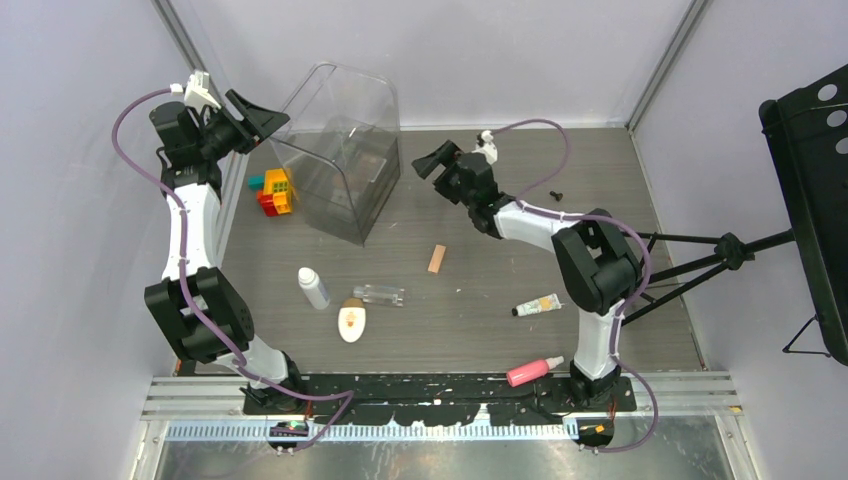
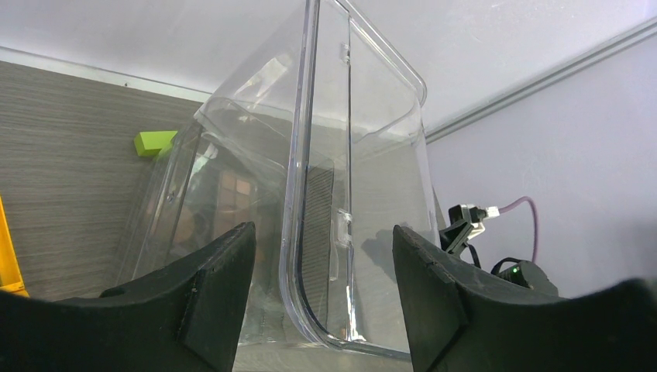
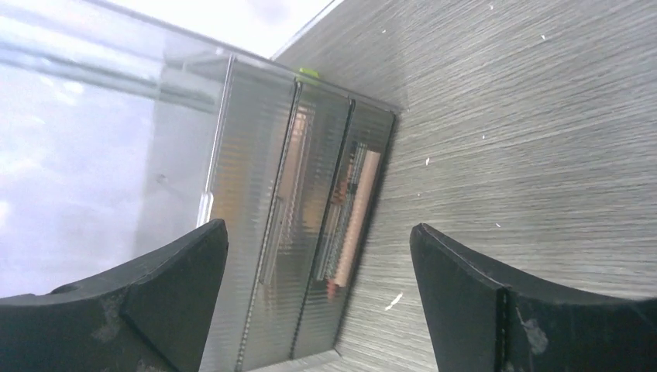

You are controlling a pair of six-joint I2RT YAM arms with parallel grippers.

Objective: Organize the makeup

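A clear acrylic organizer (image 1: 340, 190) with its lid raised stands at the back left; palettes show inside it in both wrist views. My left gripper (image 1: 275, 120) is open at the raised lid's rim (image 2: 302, 155). My right gripper (image 1: 430, 160) is open in the air right of the organizer, nothing between its fingers. On the table lie a white bottle (image 1: 312, 288), a clear bottle (image 1: 378, 295), a white-and-tan item (image 1: 352, 320), a small tan bar (image 1: 436, 258), a tube (image 1: 537, 305) and a pink bottle (image 1: 535, 368).
Colourful blocks (image 1: 278, 190) sit left of the organizer. A black stand (image 1: 733, 250) occupies the right side. The table's middle and back right have free room.
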